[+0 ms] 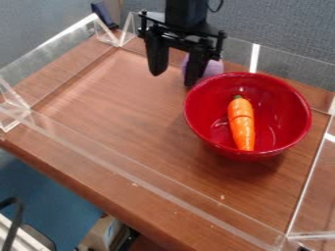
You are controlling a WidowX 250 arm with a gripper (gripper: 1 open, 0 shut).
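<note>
A red bowl (268, 108) stands on the right of the wooden table, with an orange carrot (241, 124) lying inside it. My black gripper (175, 64) hangs at the top centre, above and left of the bowl, its two fingers spread open. Behind its right finger a purple object (213, 66) is partly hidden, near the back of the table.
Clear low walls (26, 78) border the table. The middle and front left of the wooden surface are bare. A dark blue gap with some cardboard (102, 233) lies beyond the front left edge.
</note>
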